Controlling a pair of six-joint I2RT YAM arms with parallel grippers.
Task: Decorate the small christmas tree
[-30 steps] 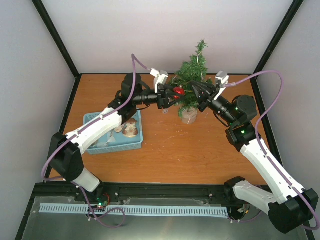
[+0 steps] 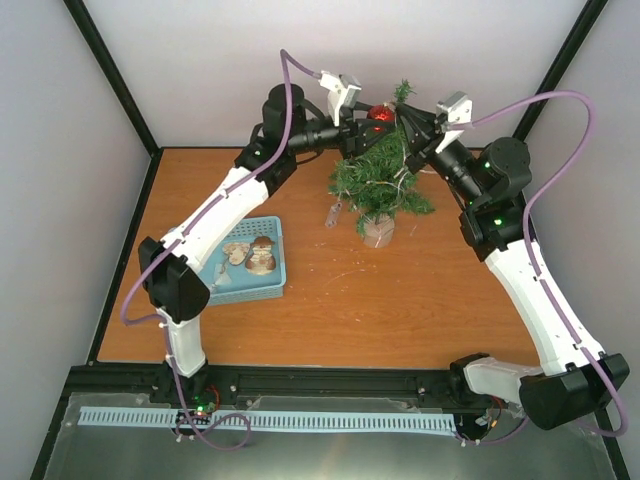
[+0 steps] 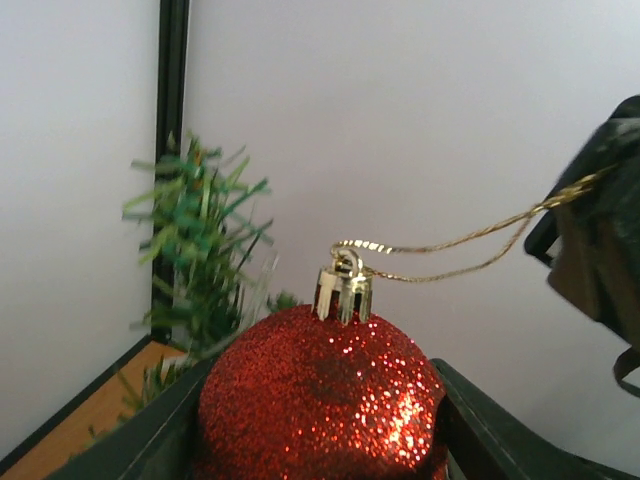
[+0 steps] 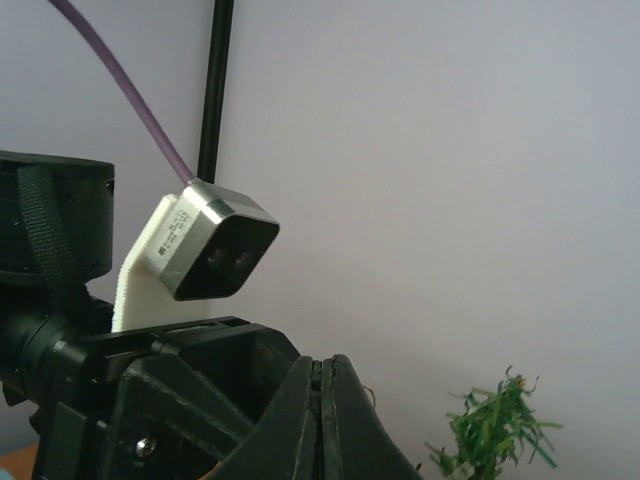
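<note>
A glittery red bauble with a gold cap is held in my left gripper, which is shut on it. From the cap, a gold string loop stretches taut to my right gripper. The right gripper is shut, with the string's far end at its fingers in the left wrist view. Both grippers are raised close together in front of the upper part of the small green tree. The treetop shows behind the bauble in the left wrist view.
A light blue basket with several flat ornaments stands on the left of the wooden table. A pale tag hangs at the tree's left side. The front and right of the table are clear.
Both grippers have risen toward the treetop, carrying the bauble up and slightly to the right. The tree and basket have stayed in place.
</note>
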